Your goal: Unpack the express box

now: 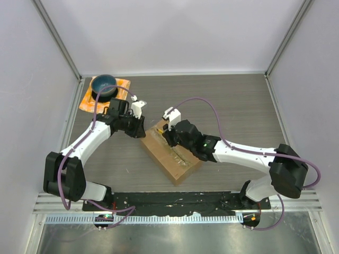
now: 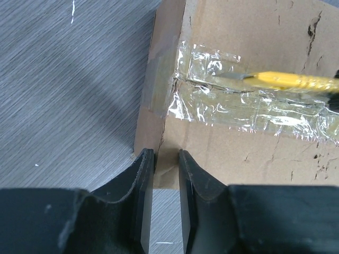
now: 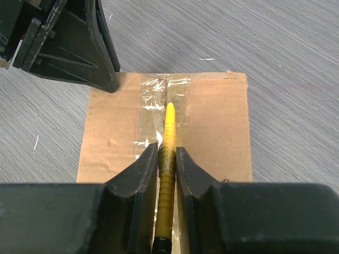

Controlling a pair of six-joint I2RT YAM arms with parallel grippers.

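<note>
A cardboard box (image 1: 169, 164) with clear tape (image 2: 212, 106) along its top seam lies in the table's middle. My left gripper is shut on the box's corner edge, at its upper-left end in the top view. My right gripper is shut on a yellow knife (image 2: 288, 80), whose blade rests on the taped seam, near the end of the box beside my left gripper.
A dark blue bowl (image 1: 104, 82) sits on an orange cloth (image 1: 86, 103) at the back left. The table (image 1: 233, 100) is bare at the back right. Walls bound the table at the sides and back.
</note>
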